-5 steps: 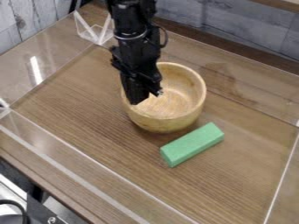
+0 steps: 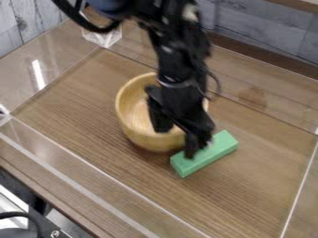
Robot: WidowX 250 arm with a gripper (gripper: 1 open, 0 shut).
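My black gripper reaches down from the top middle, its fingers spread open over the right part of a yellow-tan bowl and just above a green block. The block lies on the wooden table, right at the bowl's lower right. The arm hides much of the bowl's interior; I cannot tell whether the fingertips touch anything.
The wooden table is clear to the left and at the lower right. A back edge runs along the top right. A clear plastic piece is at the top left, and dark cables lie at the lower left.
The gripper has moved down and to the right, from over the bowl toward the green block. The bowl appears slightly shifted left; the block stays put.
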